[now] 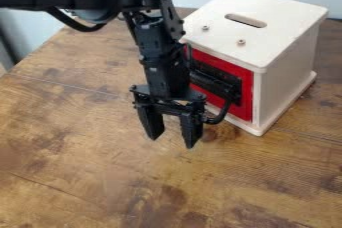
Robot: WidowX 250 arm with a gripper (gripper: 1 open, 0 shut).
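My black gripper (173, 128) hangs point-down over the wooden table, just in front of and left of a pale wooden box (278, 62). Its two fingers stand apart, with nothing seen between them. The box has a slot in its sloped top and a red front panel (238, 67) with a black fitting on it, partly hidden behind my arm.
The wooden table (94, 172) is bare to the left and in the foreground. Its back edge runs along the upper left, with a white wall beyond.
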